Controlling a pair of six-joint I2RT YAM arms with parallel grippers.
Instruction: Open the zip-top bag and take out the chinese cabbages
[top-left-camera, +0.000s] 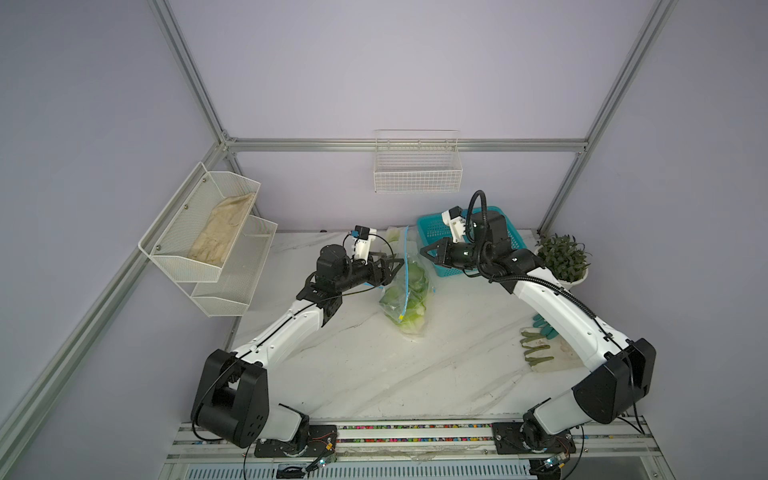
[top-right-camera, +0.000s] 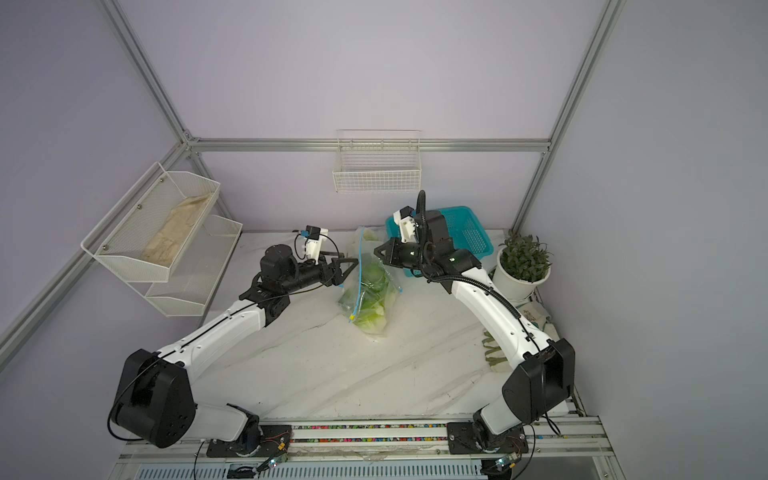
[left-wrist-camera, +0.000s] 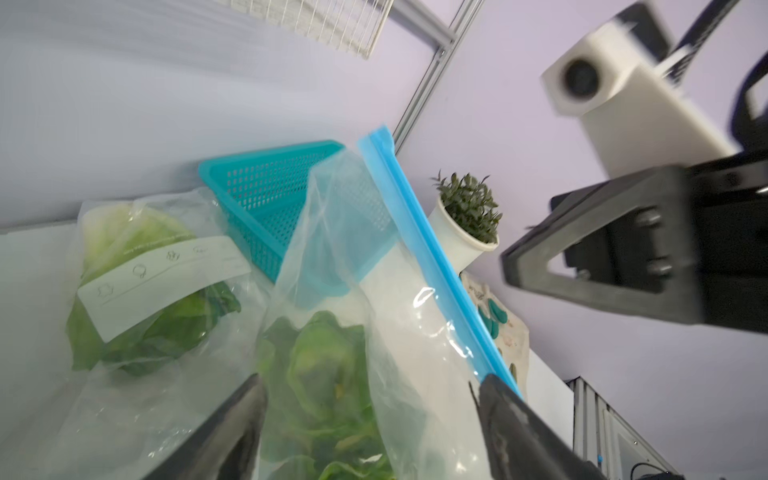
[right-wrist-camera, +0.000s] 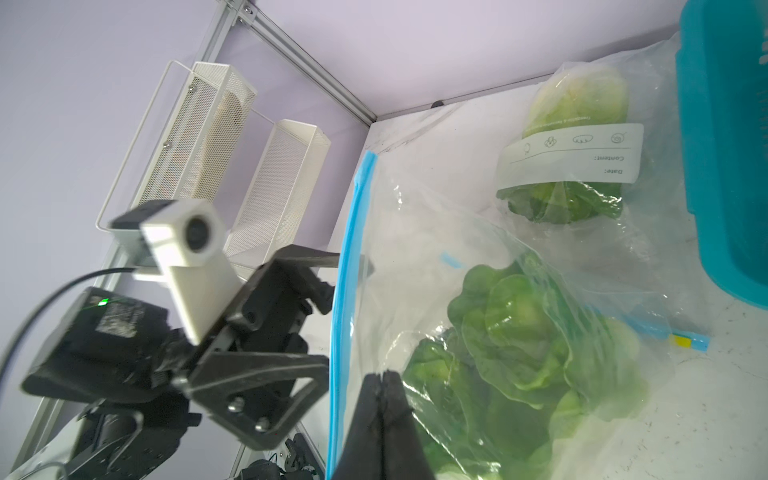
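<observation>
A clear bag (right-wrist-camera: 416, 216) with a blue zip strip (right-wrist-camera: 344, 312) stands mid-table, leafy green cabbage (right-wrist-camera: 512, 336) inside. My right gripper is shut with nothing between its fingers; in the right wrist view the strip runs just left of them. On the strip's other side my left gripper stands open, its fingers wide apart in the left wrist view. The strip slants in front of its right finger there, and whether they touch I cannot tell. Behind lies a second clear bag (right-wrist-camera: 648, 80) with a white label and another cabbage (right-wrist-camera: 588, 100).
At the back right a teal basket (left-wrist-camera: 280, 164) stands close behind the bag. Farther right are a potted plant (top-left-camera: 562, 254) and a cloth (top-left-camera: 560, 357) with gloves. White wire shelves (top-left-camera: 212, 240) hang at left. The table's front (top-left-camera: 432, 376) is clear.
</observation>
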